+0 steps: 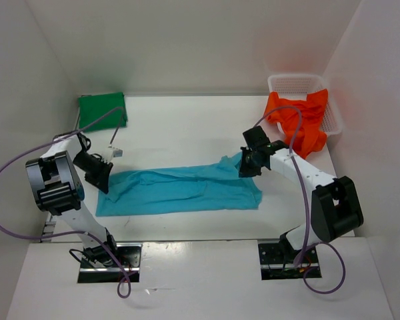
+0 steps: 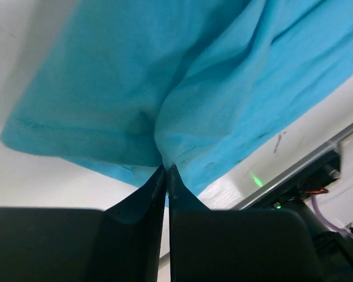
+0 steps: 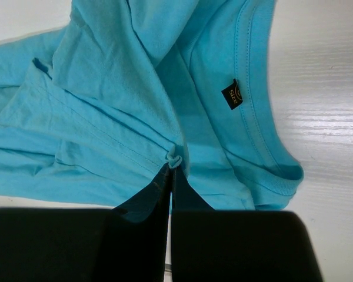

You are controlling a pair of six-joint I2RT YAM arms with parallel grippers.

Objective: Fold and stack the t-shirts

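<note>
A turquoise T-shirt [image 1: 173, 200] lies spread across the front of the white table in a long, partly folded strip. At its left end my left gripper is down on the cloth, shut on a fold of it. At the right end my right gripper is shut, its tips against a small pinched fold near the shirt's hem; whether cloth is between them is hard to tell. The right wrist view shows the collar band and a black size label [image 3: 232, 94] beside the tips.
A folded green shirt [image 1: 100, 110] lies at the back left. A white basket [image 1: 297, 84] with an orange shirt [image 1: 307, 117] sits at the back right. The middle rear of the table is clear. Walls bound the sides and back.
</note>
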